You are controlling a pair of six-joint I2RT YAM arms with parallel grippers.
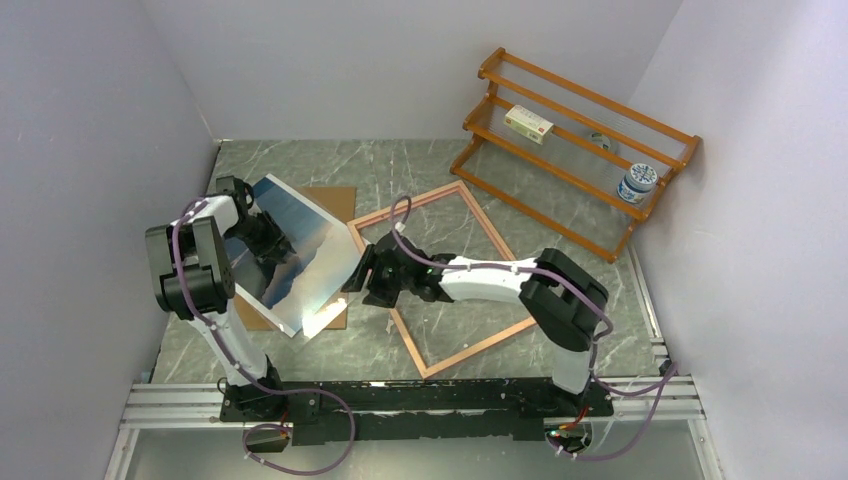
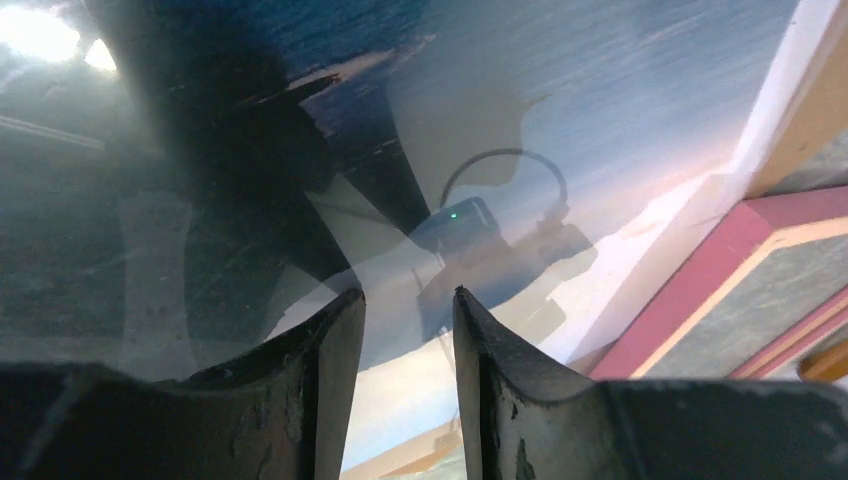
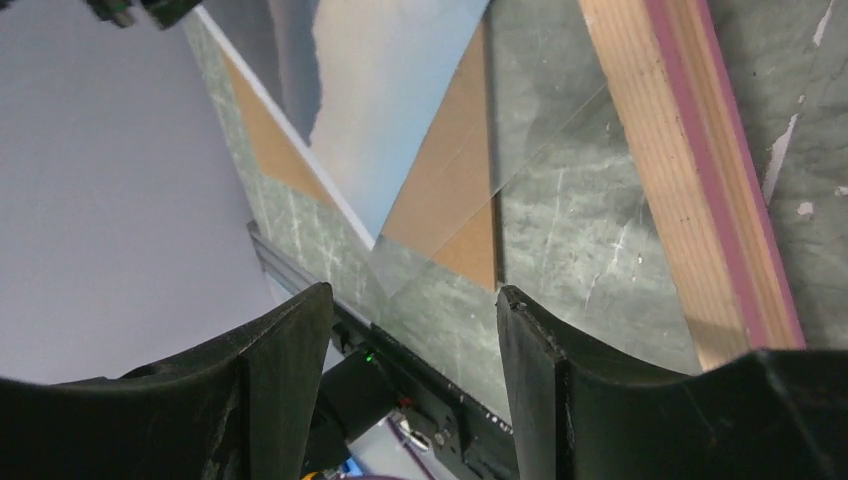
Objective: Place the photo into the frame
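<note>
The photo (image 1: 322, 258), a blue-to-pale landscape, lies at the left of the table under a clear sheet (image 3: 545, 130) that reaches past its edge. Beneath them is a brown backing board (image 1: 332, 200). The wooden frame (image 1: 470, 352) lies empty in the middle, its left corner close to the clear sheet. Over the photo hovers my left gripper, part open, with nothing seen between its fingers. My right gripper is open and empty, above the frame's left side near the sheet's right edge in the top view.
A wooden rack (image 1: 590, 150) stands at the back right, holding a small box (image 1: 528, 123) and a blue-white tin (image 1: 638, 182). Bare marble table (image 1: 300, 158) shows behind the photo. A purple cable (image 1: 470, 266) runs along my right arm.
</note>
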